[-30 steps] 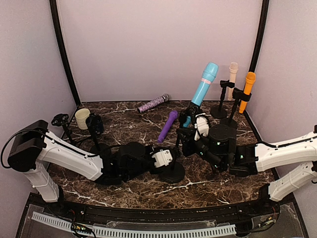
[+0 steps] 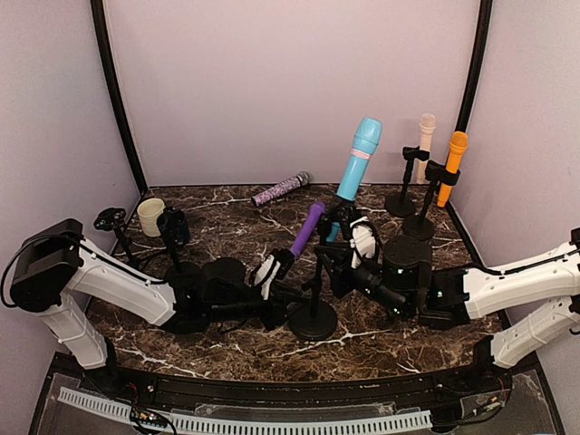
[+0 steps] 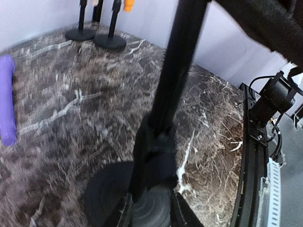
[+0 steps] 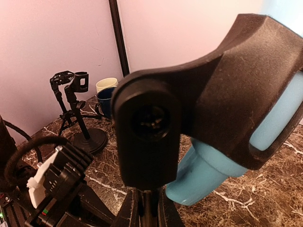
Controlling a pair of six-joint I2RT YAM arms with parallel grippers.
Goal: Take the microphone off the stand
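Observation:
The light-blue microphone (image 2: 360, 154) sits tilted in the holder (image 4: 219, 90) atop the black stand, whose round base (image 2: 314, 323) rests on the marble table. My right gripper (image 2: 331, 258) is shut on the stand's pole just below the holder; in the right wrist view its fingers surround the pole at the bottom edge. My left gripper (image 2: 283, 294) is low, just left of the pole near the base. In the left wrist view the pole (image 3: 170, 80) rises beyond its fingertips, which are at the bottom edge, apparently partly apart.
A purple microphone (image 2: 306, 227) and a patterned one (image 2: 279, 188) lie behind. Stands with white (image 2: 426, 136) and orange (image 2: 452, 163) microphones are at back right; empty stands, a cream cup (image 2: 150, 217) and a dark mug (image 4: 105, 101) are left.
My left gripper has drawn back leftward from the pole. My right gripper has shifted slightly left, and the blue microphone and holder have moved slightly left with it.

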